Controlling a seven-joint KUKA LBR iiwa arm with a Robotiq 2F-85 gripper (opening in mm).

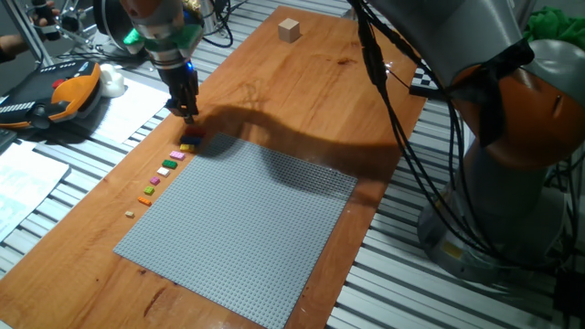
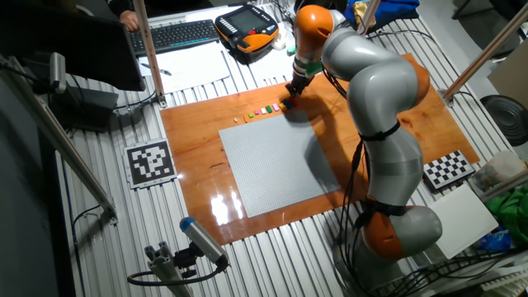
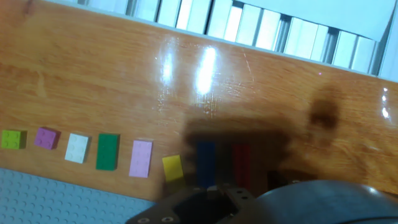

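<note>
My gripper [image 1: 189, 120] points down above the far end of a row of toy bricks, by the red and blue ones. Its fingertips look close together, but whether the fingers are open cannot be made out. In the wrist view, the blue brick [image 3: 206, 163] and red brick [image 3: 242, 163] lie in shadow just beyond the gripper. Next along the row come a yellow brick [image 3: 173, 168], pink brick [image 3: 140, 158], green brick [image 3: 107, 152], white brick [image 3: 76, 148], magenta brick [image 3: 46, 138] and lime brick [image 3: 12, 139]. An orange brick [image 1: 144, 201] and a small tan brick [image 1: 129, 214] end it.
A bare grey studded baseplate [image 1: 247, 219] lies beside the row on the wooden table [image 1: 320, 100]. Far back stands a wooden cube [image 1: 289, 31]. The orange-and-black teach pendant [image 2: 246, 30] rests off the table's edge. Much of the table's far half is clear.
</note>
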